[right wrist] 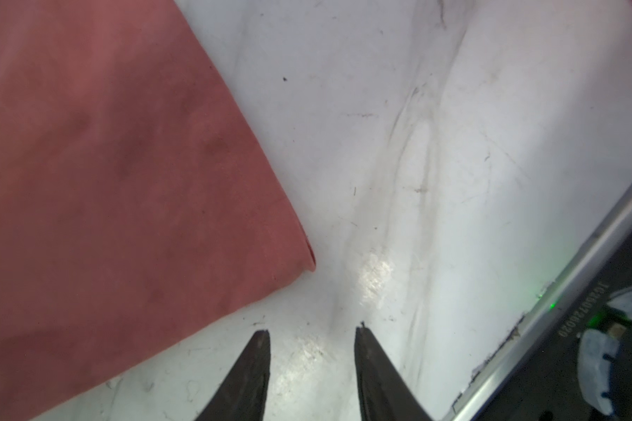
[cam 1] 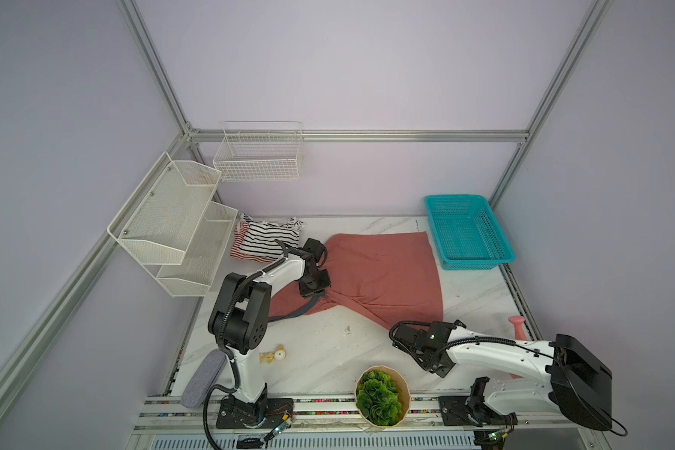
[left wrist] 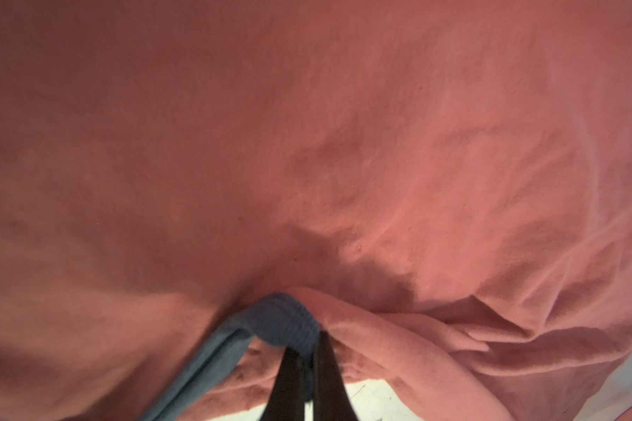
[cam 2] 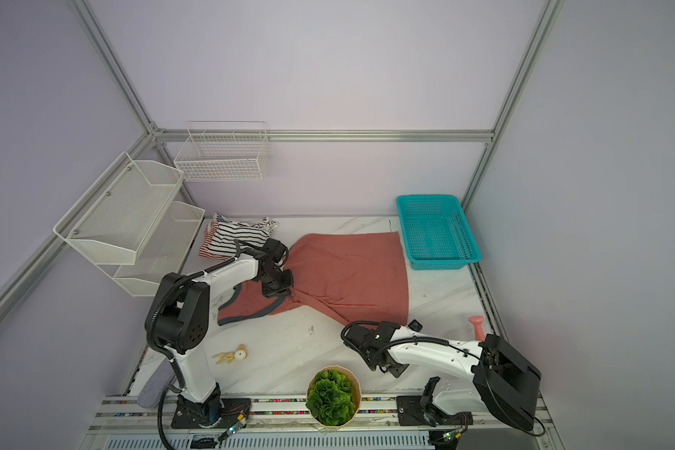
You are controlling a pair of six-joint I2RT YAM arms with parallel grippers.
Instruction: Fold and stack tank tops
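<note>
A rust-red tank top (cam 1: 386, 273) with dark grey-blue trim lies spread over the white table. My left gripper is shut on its trim (left wrist: 277, 319) at the near edge, where the cloth bunches and bends around the fingertips. Beside the garment's near right corner (right wrist: 298, 263), my right gripper stands open over bare table, apart from the cloth and with nothing between its fingers. At the back left is a folded striped garment bundle (cam 1: 270, 238), with some red cloth at its left side.
A teal basket (cam 1: 468, 264) stands at the back right, and a bowl of greens (cam 1: 379, 397) at the front edge. White wire racks (cam 1: 171, 210) are on the left. A small yellowish item (cam 1: 272, 354) lies front left. The front middle of the table is bare.
</note>
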